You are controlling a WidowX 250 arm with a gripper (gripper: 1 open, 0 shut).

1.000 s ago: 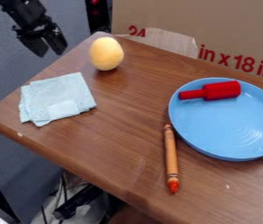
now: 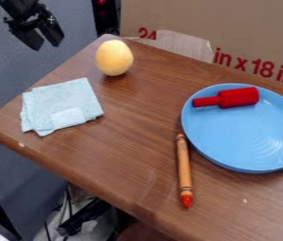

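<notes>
My black gripper (image 2: 40,34) hangs at the upper left, off the table's left edge, partly out of frame; whether it is open or shut is unclear. A folded pale blue cloth (image 2: 61,105) lies on the left of the wooden table (image 2: 118,151). A yellow egg-shaped object (image 2: 114,58) stands near the back. A blue plate (image 2: 244,141) on the right holds a red roller-like object (image 2: 237,96). An orange crayon (image 2: 185,171) lies left of the plate.
A cardboard box (image 2: 219,28) stands along the back of the table, with a clear plastic piece near it. The middle and front of the table are clear.
My gripper has moved up and to the left, away from the yellow object. The objects on the table have not visibly moved.
</notes>
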